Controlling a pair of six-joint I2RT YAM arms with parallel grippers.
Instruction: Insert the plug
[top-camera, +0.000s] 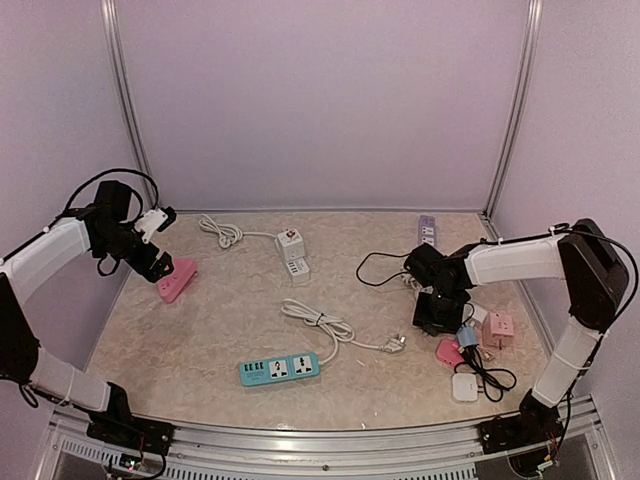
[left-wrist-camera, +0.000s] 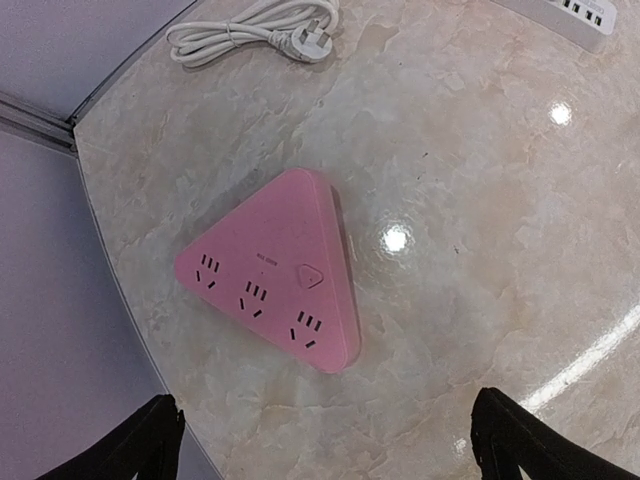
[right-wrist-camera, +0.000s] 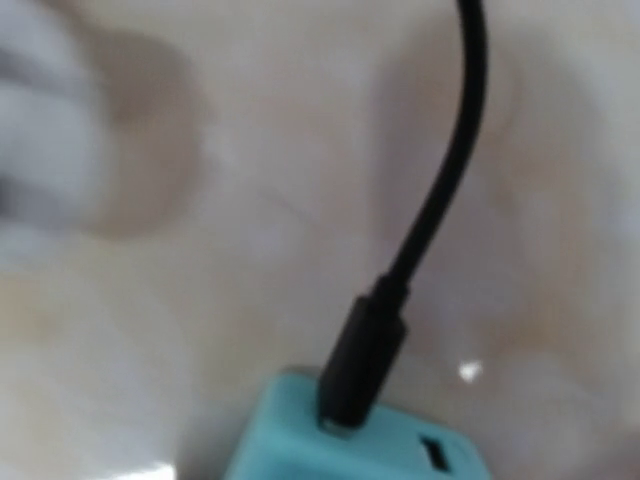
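Observation:
In the right wrist view a teal charger (right-wrist-camera: 320, 445) lies at the bottom edge, with a black cable connector (right-wrist-camera: 360, 365) seated in its end. My right gripper (top-camera: 432, 326) is low over the cluster at the table's right in the top view, covering that charger. Its fingers do not show in its own wrist view, so whether it is open or shut is unclear. A teal power strip (top-camera: 279, 369) lies front centre, its white plug (top-camera: 395, 344) left of the right gripper. My left gripper stands open and empty above a pink triangular power strip (left-wrist-camera: 275, 270).
Close to the right gripper are a light-blue charger (top-camera: 467, 337), a pink cube (top-camera: 498, 329), a pink round piece (top-camera: 448, 352) and a white charger (top-camera: 466, 387). A white cube strip (top-camera: 291, 250) stands at back centre. The table's left-middle is clear.

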